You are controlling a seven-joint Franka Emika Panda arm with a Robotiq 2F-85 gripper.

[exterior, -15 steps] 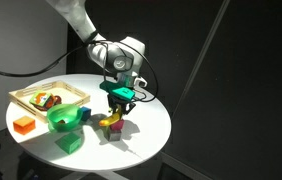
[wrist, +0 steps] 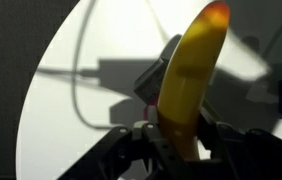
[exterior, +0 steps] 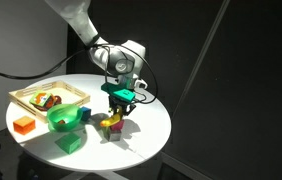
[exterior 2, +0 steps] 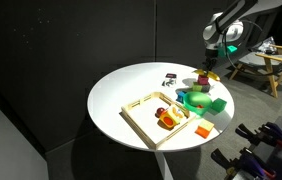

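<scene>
A long yellow toy with an orange-red tip, banana-like (wrist: 193, 72), stands up between the fingers of my gripper, which is shut on its lower end. In the first exterior view the gripper (exterior: 118, 111) hangs over the right part of the round white table, and the yellow piece (exterior: 110, 120) slants out to its left. Close beneath it are a pink-red piece (exterior: 117, 126) and a greyish block (exterior: 114, 135). Whether the yellow toy touches them cannot be told. In the wrist view it covers much of what lies below.
Left of the gripper sit a green bowl (exterior: 63, 118), a blue block (exterior: 84, 114) and a green block (exterior: 69, 143). An orange block (exterior: 24, 125) lies farther left. A wooden tray (exterior 2: 138, 114) holds several toys. The table's right side (exterior: 151, 125) is otherwise bare.
Almost nothing differs over the last second. The yellow toy stays in the gripper above the same spot, and the blocks and bowl have not moved.
</scene>
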